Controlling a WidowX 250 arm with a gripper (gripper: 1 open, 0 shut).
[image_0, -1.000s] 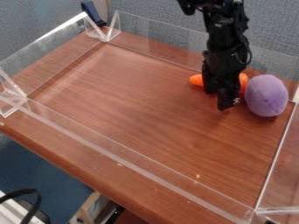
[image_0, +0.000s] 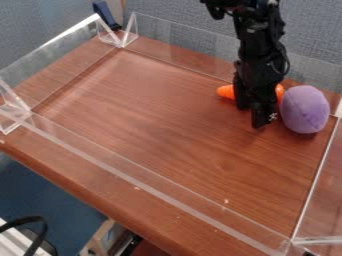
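Observation:
The black robot gripper reaches down from the top at the right rear of the wooden table. It is over an orange carrot-like object, partly hidden behind it. A purple rounded object, like a toy eggplant, lies just to the right of the gripper. Whether the fingers are open or shut on something is unclear.
Clear plastic walls border the table. The left and front of the table are clear. Cables and some hardware show off the table at the bottom left.
The gripper has shifted very slightly, its lower part a little to the right. The two objects look unmoved.

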